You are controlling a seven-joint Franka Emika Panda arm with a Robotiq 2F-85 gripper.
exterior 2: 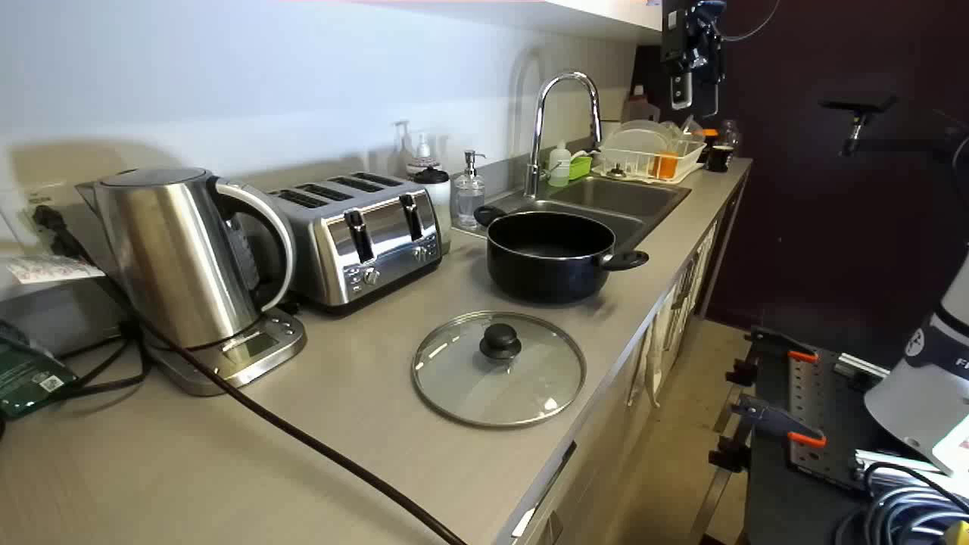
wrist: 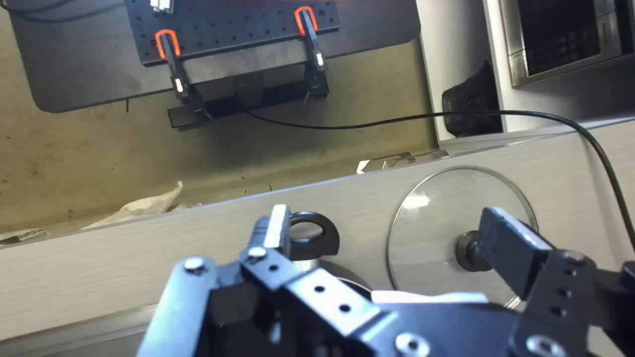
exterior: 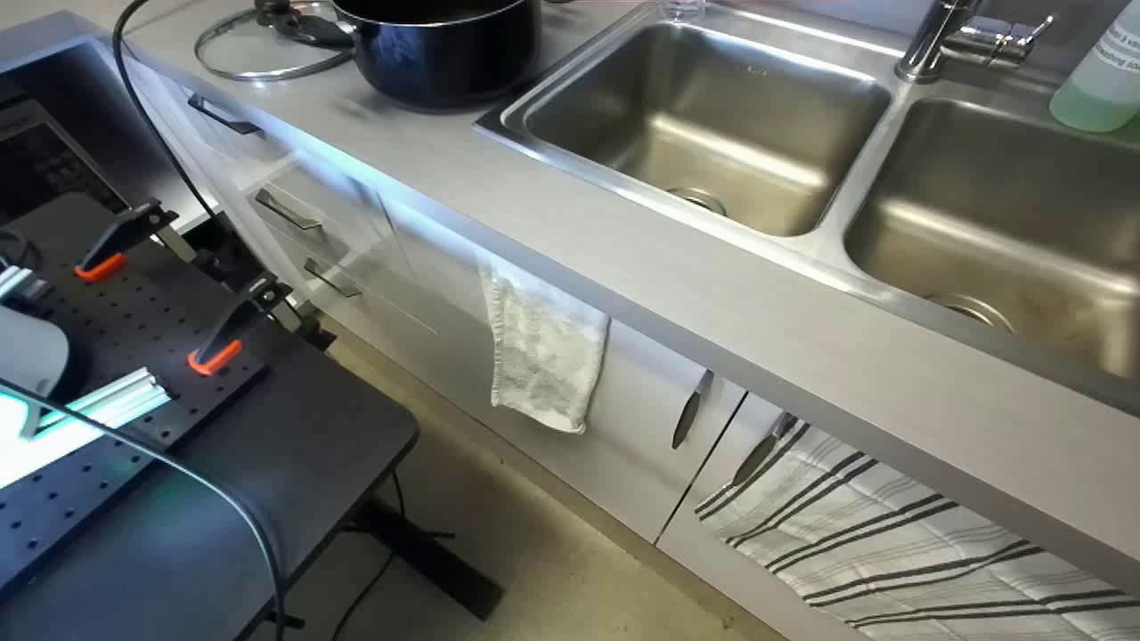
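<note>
My gripper is open, its two fingers wide apart with nothing held between them. It hangs high above the counter, and exterior view 2 shows it [exterior 2: 696,91] at the upper right. Below it in the wrist view, the black pot's handle [wrist: 324,238] shows beside one finger, while most of the pot is hidden by the gripper. The black pot [exterior 2: 549,259] stands uncovered on the counter, its inside dark. In front of it lies a round glass lid [exterior 2: 454,386] with a black knob [exterior 2: 500,341] facing up.
A kettle [exterior 2: 172,263] and a toaster [exterior 2: 372,241] stand along the wall. Behind the pot is a double sink [exterior: 705,128] with a faucet [exterior 2: 568,86]; a dish rack [exterior 2: 654,159] sits farther back. A black cable [exterior 2: 300,436] crosses the counter. Towels [exterior: 545,347] hang from the cabinet fronts.
</note>
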